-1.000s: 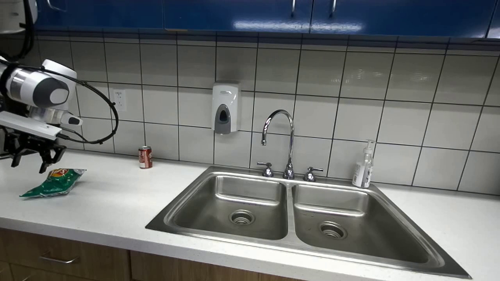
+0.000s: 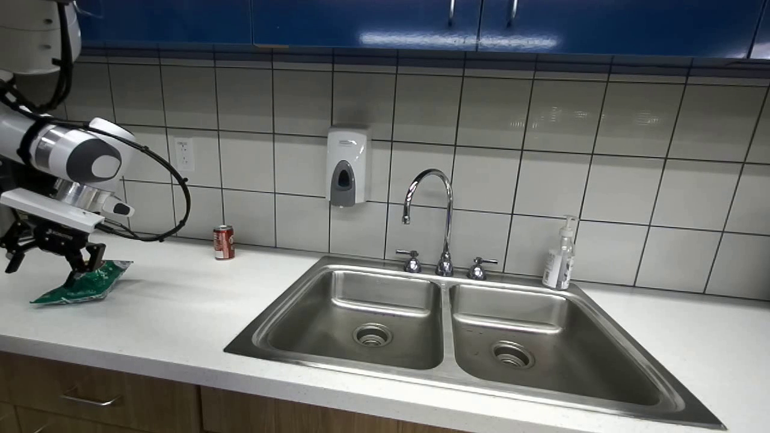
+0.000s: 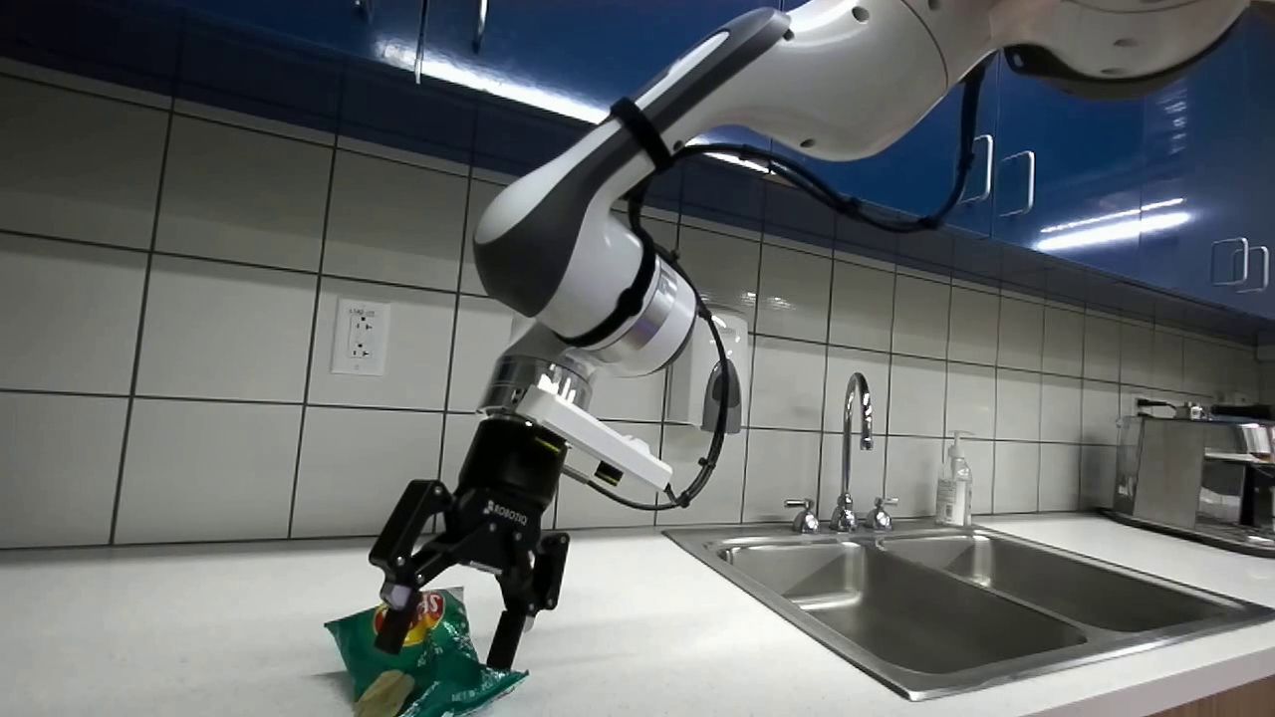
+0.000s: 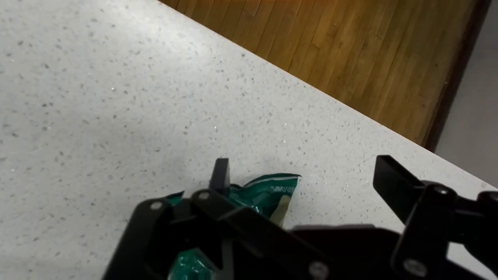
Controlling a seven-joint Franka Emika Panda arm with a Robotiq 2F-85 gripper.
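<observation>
A crumpled green chip bag [image 2: 94,287] lies on the white counter at the left of exterior view 1. My gripper [image 3: 449,633] is open just above it, tilted, with its two fingers spread. In exterior view 2 both fingers overlap the bag [image 3: 439,671]; contact is hard to judge. From the wrist, one finger [image 4: 220,176] appears over the bag [image 4: 273,189], while the other finger [image 4: 394,184] hangs over bare counter. Much of the bag is hidden there behind the gripper's black linkage.
Against the tiled wall stands a red can [image 2: 224,242], right of the bag. Farther right are the double sink [image 2: 446,361], its faucet [image 2: 446,238] and a soap bottle [image 2: 559,260]. Bare counter separates bag and sink. The counter's edge [image 4: 298,79] drops to a wooden floor.
The arm has come down and shifted right in exterior view 1, bringing a finger in front of the bag. The bag lies where it was, and the gripper has stayed open.
</observation>
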